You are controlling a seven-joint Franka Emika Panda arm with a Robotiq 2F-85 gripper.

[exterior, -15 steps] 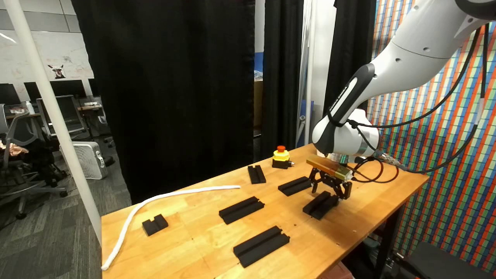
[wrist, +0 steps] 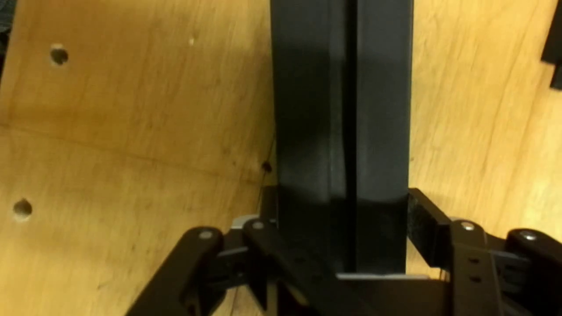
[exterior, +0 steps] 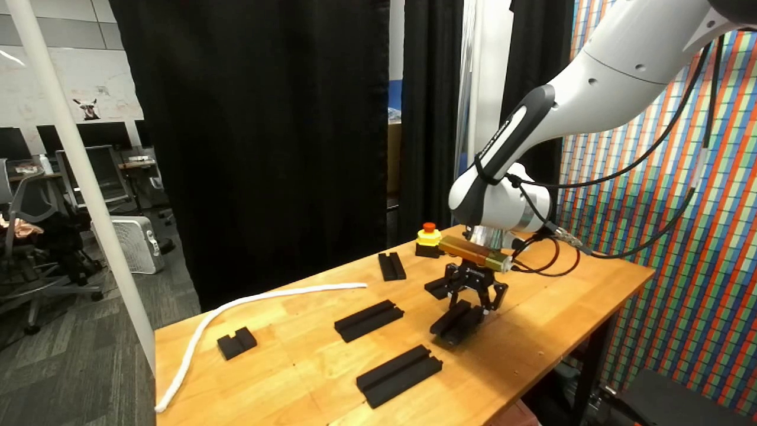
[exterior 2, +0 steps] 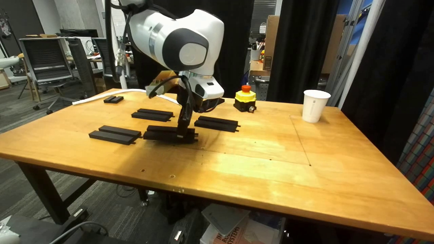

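Observation:
A black grooved block (exterior: 458,323) is clasped across its width by my gripper (exterior: 472,305), which is shut on its near end. The wrist view has the block (wrist: 342,131) running up the middle, one finger (wrist: 421,221) against its right side and the other at its left. Seen from exterior view 2, the held block (exterior 2: 162,132) is low over the table beside another grooved block (exterior 2: 115,134); any gap beneath it is hard to judge. The further grooved blocks are a front block (exterior: 398,376), a middle block (exterior: 369,320) and a block behind the gripper (exterior: 436,287).
A short block (exterior: 236,343), another small block (exterior: 391,266) and a white rope (exterior: 262,294) lie on the wooden table (exterior 2: 244,175). An emergency stop button (exterior 2: 245,97) and a paper cup (exterior 2: 315,105) stand at the back. The table's right part in exterior view 2 is mostly clear.
In exterior view 1, my gripper and the block in it have moved left and toward the camera, closer to the other large blocks. The other blocks have stayed put.

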